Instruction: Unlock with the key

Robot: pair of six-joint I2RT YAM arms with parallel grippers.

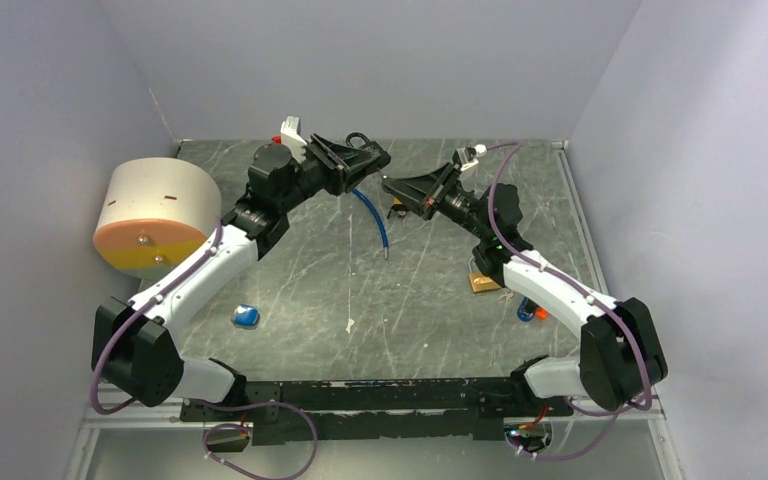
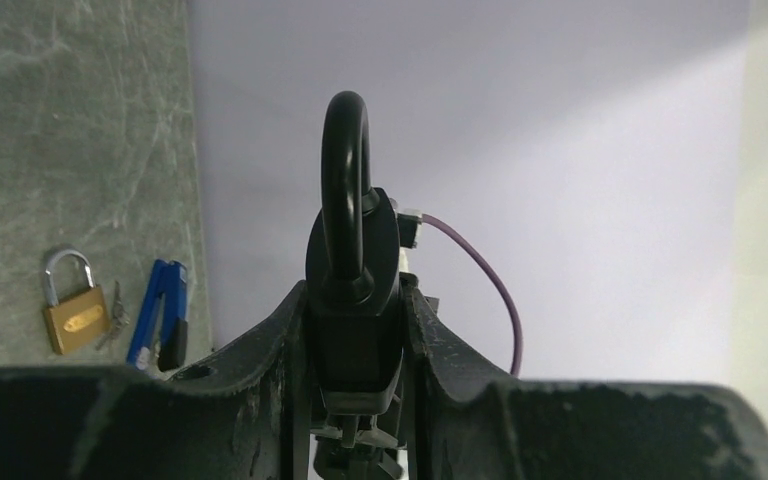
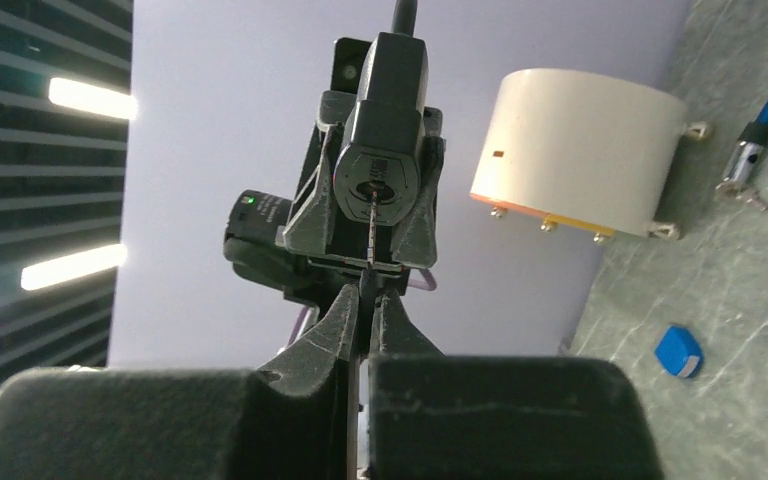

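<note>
A black padlock with a looped shackle is held upright between the fingers of my left gripper [image 1: 358, 162], high over the table; in the right wrist view its keyhole face [image 3: 376, 180] points toward my right gripper [image 1: 390, 182]. My right gripper is shut on a thin key [image 3: 371, 225], whose blade reaches up to the keyhole; how far it is inside is unclear.
A brass padlock [image 2: 76, 322] and blue tools [image 1: 526, 307] lie at the right. A blue cable lock [image 1: 375, 220] lies mid-table, a small blue object [image 1: 245, 315] front left, and a white half-cylinder [image 1: 155, 210] stands left.
</note>
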